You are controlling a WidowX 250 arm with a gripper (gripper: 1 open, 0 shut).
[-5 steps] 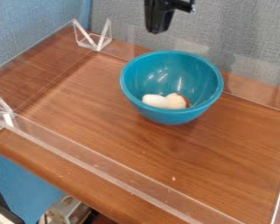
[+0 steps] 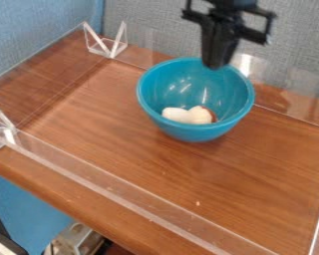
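Note:
A teal bowl (image 2: 169, 95) sits on the wooden table, holding white oblong items (image 2: 186, 115) and a brownish piece at their right, partly hard to make out. My dark gripper (image 2: 218, 55) hangs over the back of the bowl, blurred, its fingertips close together with nothing visible between them.
The wooden table (image 2: 149, 199) is clear around the bowl. Clear barriers with white triangular brackets (image 2: 105, 38) border it at the back and left. Grey padded walls stand behind, and a blue floor shows at lower left.
My gripper has come lower and further into view, from above the back wall to over the bowl's back part. The bowl and its contents look unchanged.

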